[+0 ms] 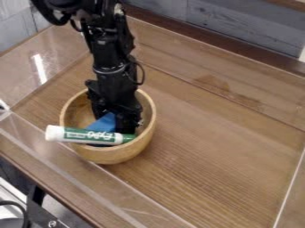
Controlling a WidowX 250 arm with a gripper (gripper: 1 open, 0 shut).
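My black gripper [114, 114] reaches down from the top left into a wooden bowl [141, 141] near the table's left front. A white marker with a green label [74, 134] lies across the bowl's front, its left end over the rim. A blue object [102, 123] sits inside the bowl behind the marker. The gripper's fingertips are down among these things and partly hidden, so what is between them is unclear.
The wooden table [220, 147] is clear to the right and behind the bowl. Its left edge runs close by the bowl, with dark cables below it at the lower left.
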